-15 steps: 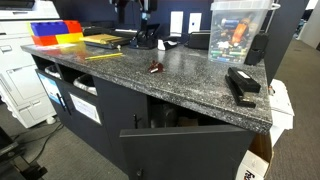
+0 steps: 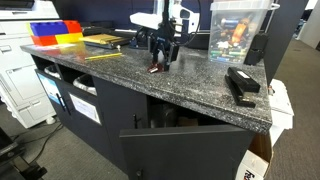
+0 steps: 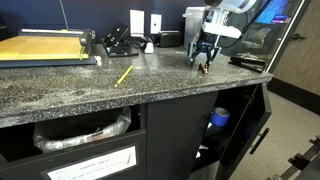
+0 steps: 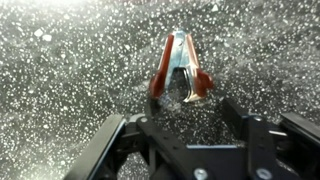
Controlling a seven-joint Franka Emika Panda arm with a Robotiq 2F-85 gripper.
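A small red-handled metal tool (image 4: 168, 68), which looks like a staple remover, lies on the speckled dark countertop (image 4: 60, 80). In the wrist view my gripper is at the handle end of it, the fingers (image 4: 236, 112) standing apart to either side, so the fingers are open. From exterior view 1, the gripper (image 2: 162, 58) is low over the counter, right at the red tool (image 2: 154, 69). Exterior view 2 shows the gripper (image 3: 204, 56) down at the tool too; whether a finger touches it I cannot tell.
A clear bin (image 2: 236, 30) stands behind on the right, and a black stapler-like object (image 2: 242, 86) lies near the right end. Coloured blocks (image 2: 55, 32) and a yellow pencil (image 3: 124, 75) are farther left. One cabinet door (image 2: 185, 152) hangs open below.
The arm has come down and to the right, from high above the counter to the red-handled tool. The tool appears to stay in place.
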